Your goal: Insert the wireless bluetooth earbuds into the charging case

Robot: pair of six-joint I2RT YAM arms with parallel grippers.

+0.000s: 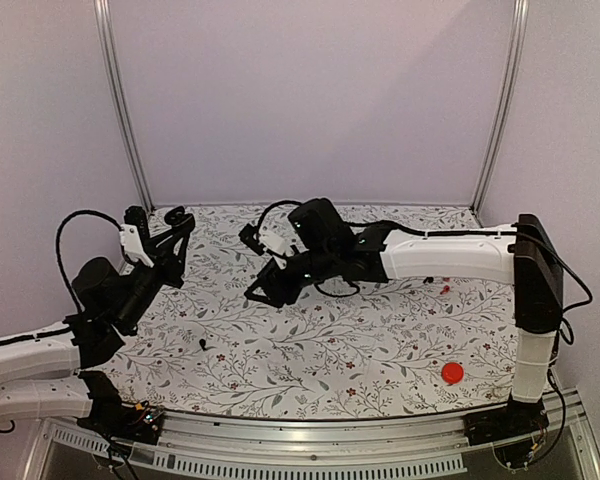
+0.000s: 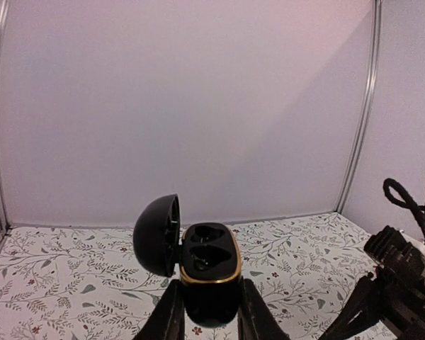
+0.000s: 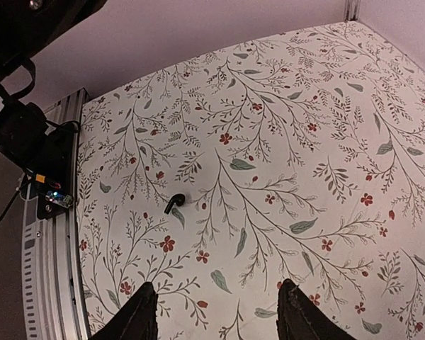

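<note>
The black charging case [image 2: 211,255], gold-rimmed with its lid flipped up, is held upright in my left gripper, which is shut on it at the left of the top view. A black earbud [image 3: 176,200] lies on the floral table, also visible in the top view [image 1: 203,344]. My right gripper points down over the table, right of and above that earbud, its fingers apart with nothing seen between them.
A red round object [image 1: 452,372] lies at the front right of the table [image 1: 380,350]. Small dark and red items [image 1: 440,285] lie at the back right. Most of the middle is clear.
</note>
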